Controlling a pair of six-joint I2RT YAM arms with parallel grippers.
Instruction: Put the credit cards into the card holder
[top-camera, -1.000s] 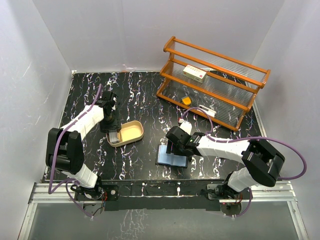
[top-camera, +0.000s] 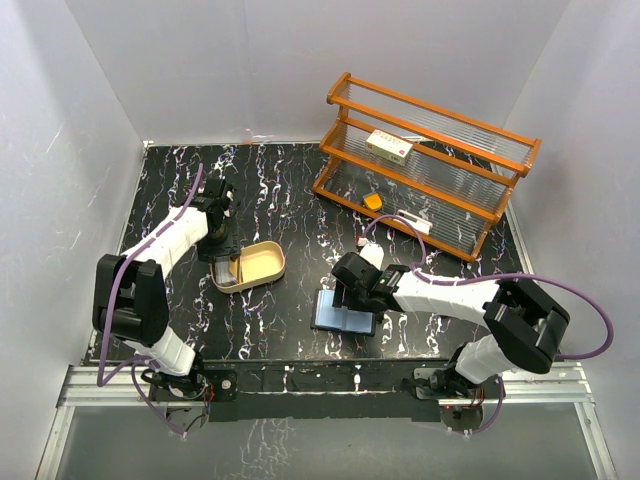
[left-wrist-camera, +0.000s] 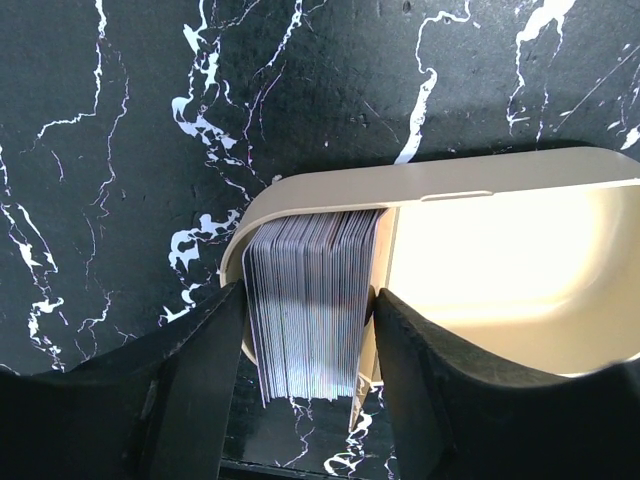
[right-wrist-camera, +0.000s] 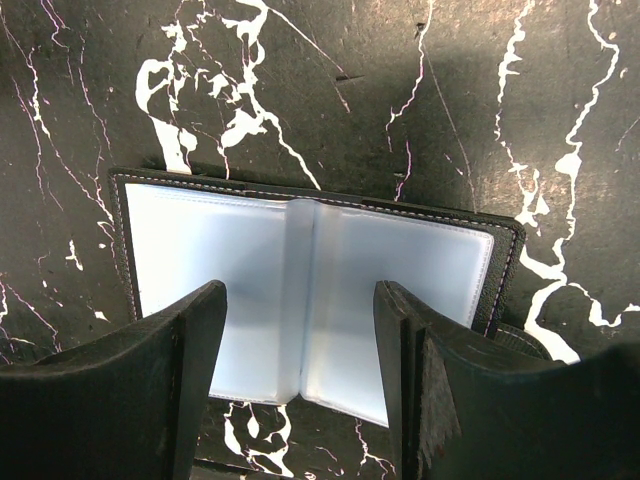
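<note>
A stack of cards fills the left end of a beige plastic tray, beside a thin divider. My left gripper is over that stack, its fingers part open at either side of the cards; whether they press on them I cannot tell. The open card holder, with dark stitched edges and clear pale sleeves, lies flat near the front middle of the table. My right gripper stands open over it with nothing between its fingers.
A wooden rack at the back right holds a white box, a yellow item and a white item. The dark table is clear between the tray and the rack.
The tray has shifted slightly left over the last second, along with small movement of my left gripper. The right arm is unchanged.
</note>
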